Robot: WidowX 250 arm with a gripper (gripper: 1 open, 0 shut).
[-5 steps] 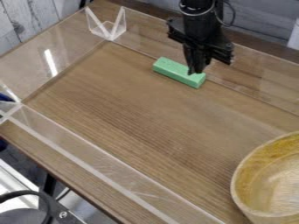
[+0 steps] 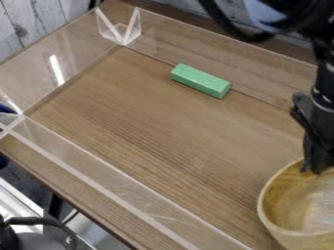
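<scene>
My black gripper [image 2: 311, 161] is at the right edge of the view, its tip low over the rim of a large pale yellow bowl [image 2: 279, 213]; whether anything is between its fingers is hard to see, and it looks shut. A green block [image 2: 201, 80] lies on the wooden table, back from the bowl and to its left.
The wooden table [image 2: 131, 137] is clear through its middle and left. Clear plastic pieces line the left edge, and a small clear angled piece [image 2: 119, 31] stands at the back left. A black cable and fixture occupy the bottom left corner.
The gripper has swept from above the green block toward the right and front, down to the bowl. The green block stays on the table.
</scene>
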